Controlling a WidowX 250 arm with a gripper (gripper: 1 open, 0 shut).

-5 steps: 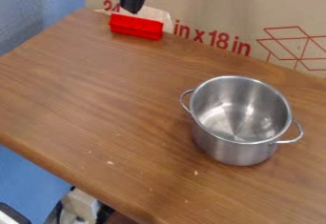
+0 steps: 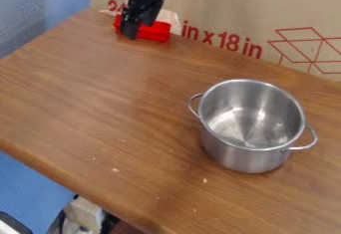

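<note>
At the back left of the table lies a red block-like object, against the cardboard backdrop. My dark gripper is lowered over its left part, with its fingers open around or just in front of it; the exact contact is too small to tell. A steel pot with two side handles stands on the right, well apart from the gripper.
The wooden table is clear across its middle and front left. A cardboard sheet rises along the back edge. The left edge borders a blue surface.
My gripper has come down from above the red object to its level, covering its left part. The pot has not moved.
</note>
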